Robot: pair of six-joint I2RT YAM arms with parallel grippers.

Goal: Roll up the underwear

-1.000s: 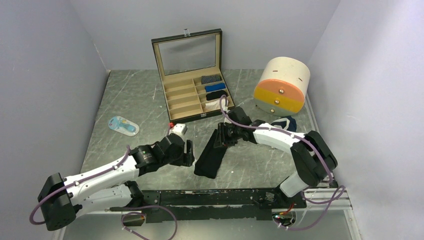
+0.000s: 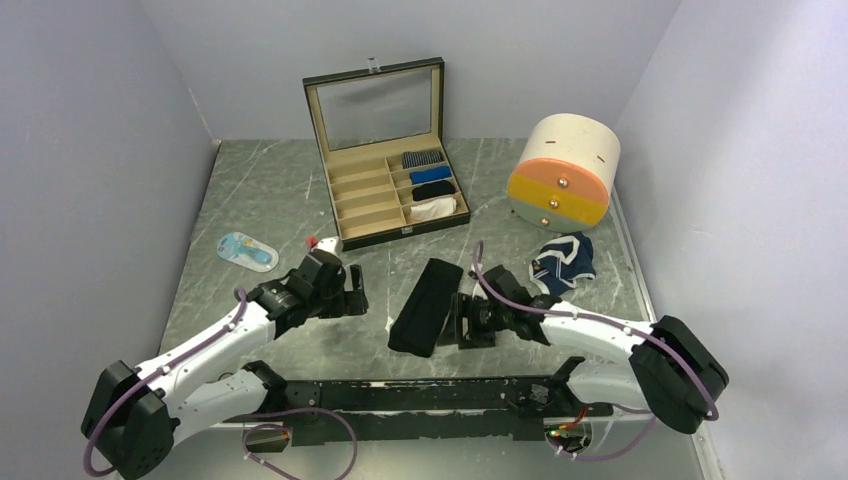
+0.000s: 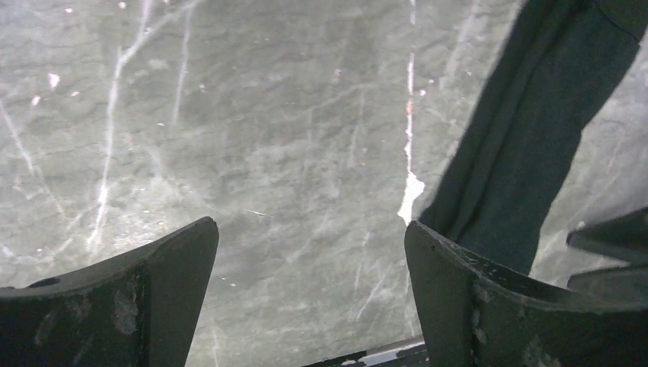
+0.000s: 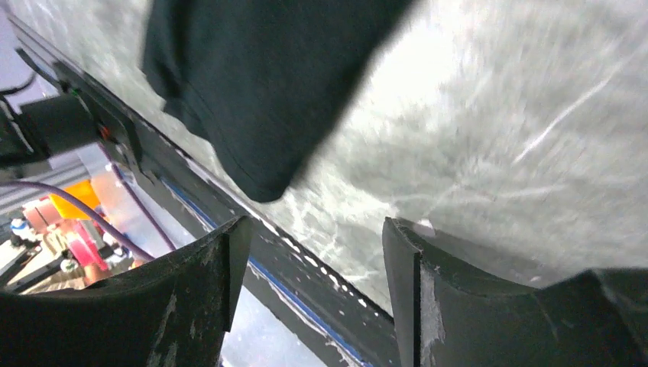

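Note:
The black underwear (image 2: 425, 305) lies on the table as a long folded strip, slanting between my two arms. Its length crosses the right side of the left wrist view, where the dark cloth (image 3: 527, 130) shows a lengthwise fold. To the left of it, my left gripper (image 2: 358, 292) stands open and apart from it. My right gripper (image 2: 462, 322) is just right of the strip's lower half; its fingers (image 4: 206, 283) are parted with only bare table and table edge between them. One end of the cloth (image 4: 264, 115) shows up and left of those fingers.
An open divided box (image 2: 365, 205) at the back holds several rolled cloths in its right column. Right of it stands a colourful drawer cabinet (image 2: 565, 175), with a crumpled navy cloth (image 2: 565, 262) in front. A blue packaged item (image 2: 247, 252) lies far left.
My right gripper has come down from the strip's far end towards the front, beside its lower half. The left gripper has drawn back a little to the left. The strip looks unmoved.

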